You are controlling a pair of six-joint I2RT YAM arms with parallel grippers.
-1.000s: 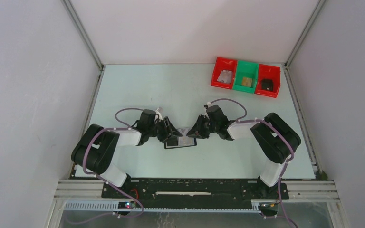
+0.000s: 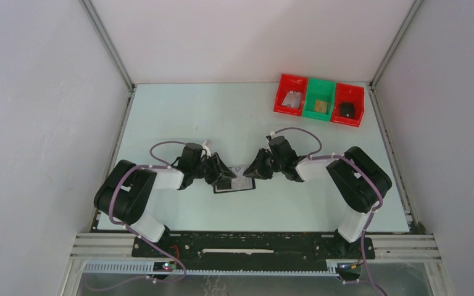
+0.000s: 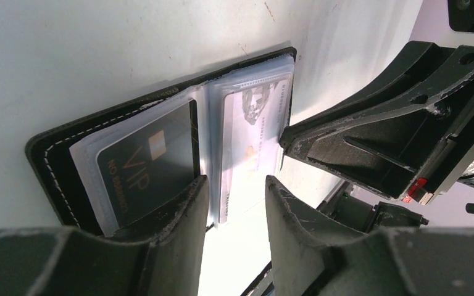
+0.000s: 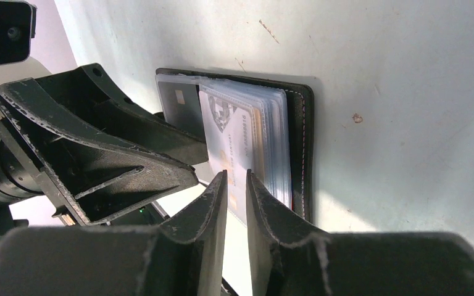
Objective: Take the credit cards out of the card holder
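An open card holder (image 2: 234, 188) lies on the white table between my grippers, with clear sleeves on a black stitched cover. A dark VIP card (image 3: 148, 166) sits in its left half, and a white card (image 4: 228, 135) in its right half. My left gripper hangs over the holder with its fingers apart and no card visible gripped between them. My right gripper is at the right-hand stack of sleeves, fingertips parted over the white card's edge; whether anything is between them is unclear.
Three small bins, red (image 2: 291, 82), green (image 2: 320, 89) and red (image 2: 349, 92), with items inside, stand at the back right. The table around the holder is otherwise clear.
Very little differs in the top view; my left gripper has shifted very slightly, and the holder looks unmoved.
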